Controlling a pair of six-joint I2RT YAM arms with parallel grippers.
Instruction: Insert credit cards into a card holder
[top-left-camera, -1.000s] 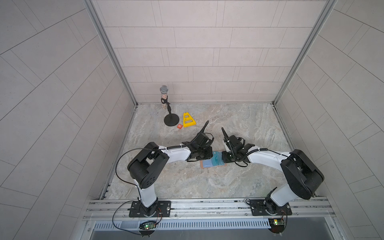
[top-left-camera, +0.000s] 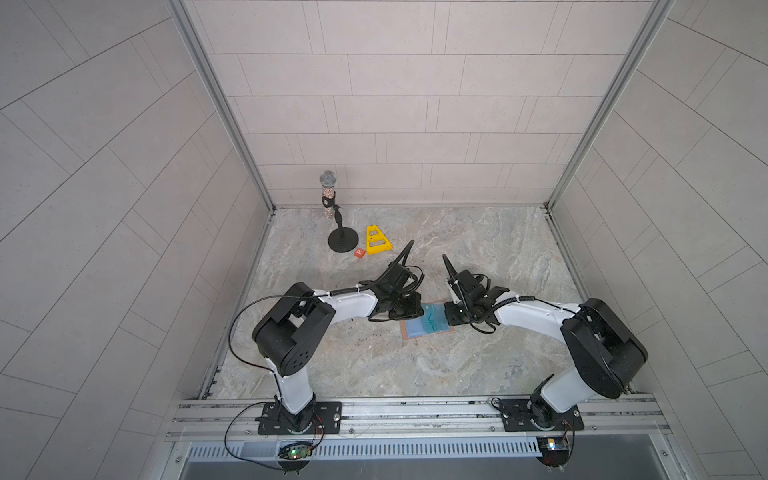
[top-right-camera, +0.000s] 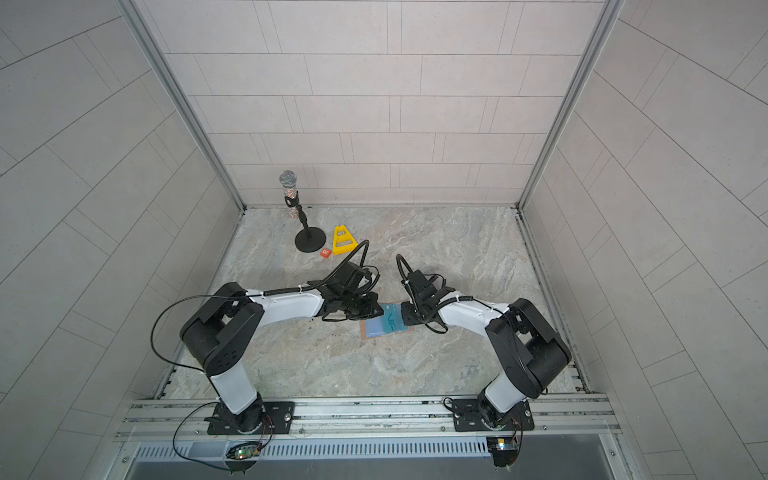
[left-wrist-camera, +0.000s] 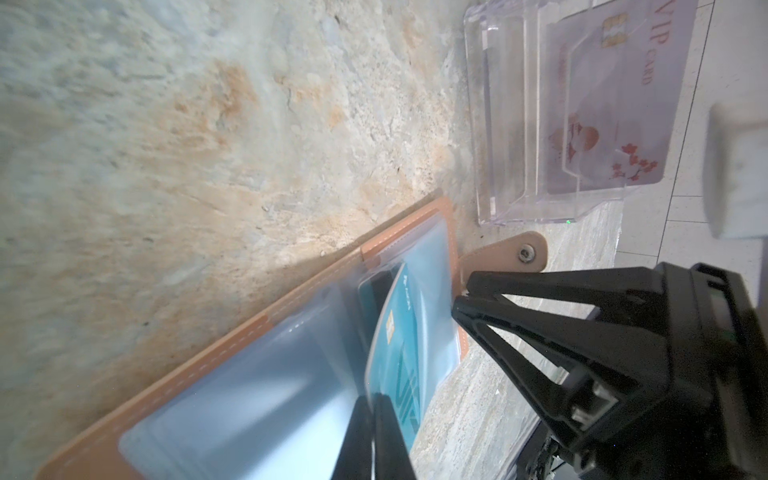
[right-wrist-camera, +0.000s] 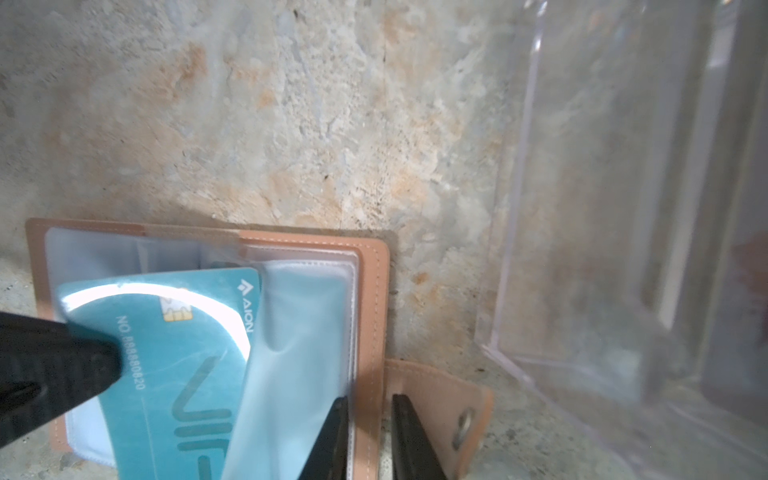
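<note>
The open card holder (top-left-camera: 414, 326) lies flat between both grippers at table centre. A teal card (right-wrist-camera: 164, 376) sits slanted in one of its clear sleeves, its chip end showing. In the left wrist view, my left gripper is shut at the card's edge; whether it pinches the card is unclear. My right gripper is over the holder's edge with its fingertips close together, seemingly slightly apart; whether anything is between them is unclear.
A clear box (left-wrist-camera: 504, 120) with a VIP card (left-wrist-camera: 608, 104) is beside the holder. A microphone stand (top-left-camera: 342, 238), yellow piece (top-left-camera: 378, 245) and red block (top-left-camera: 360, 253) stand at the back left. The table's right rear is clear.
My left arm has shifted slightly to the left. The right arm looks unchanged in the top left view.
</note>
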